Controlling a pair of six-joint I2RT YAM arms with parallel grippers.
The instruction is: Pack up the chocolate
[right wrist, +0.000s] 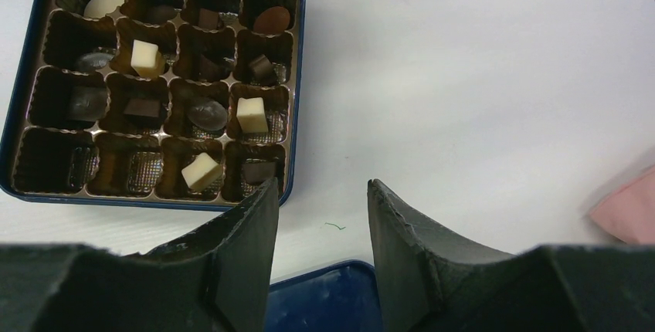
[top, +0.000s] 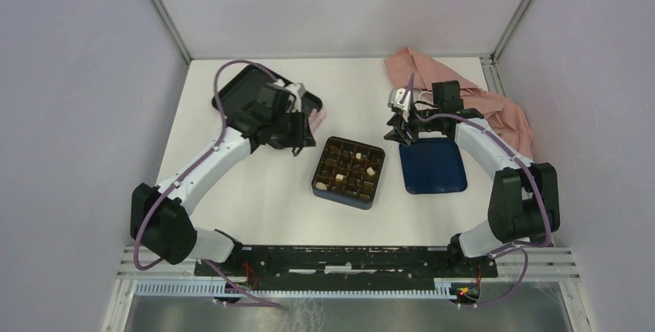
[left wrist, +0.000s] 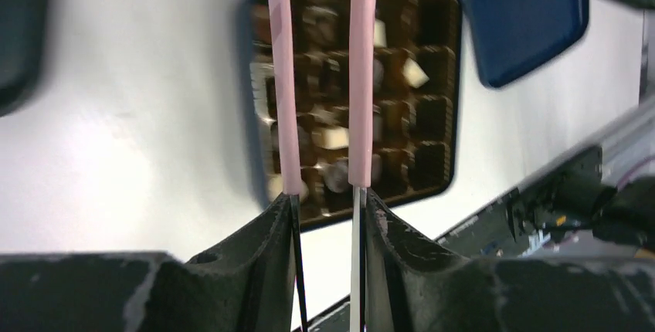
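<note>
The chocolate box (top: 347,197) in the middle holds white, brown and dark pieces in its compartments (right wrist: 144,174), some of which look empty. My left gripper is shut on pink tongs (left wrist: 360,77), raised between the dark tray (top: 239,85) and the box. In the left wrist view the tongs' two arms reach over the blurred box, with no chocolate visible between them. My right gripper stands open beside the box, above the top edge of the blue tray (right wrist: 317,301), with nothing between its fingers. The chocolates on the dark tray are hidden by the left arm.
The blue tray at the right is empty in the top view (top: 432,170). A crumpled pink cloth (top: 494,108) lies behind the right arm at the back right. Bare table shows in front of the box and at the far left.
</note>
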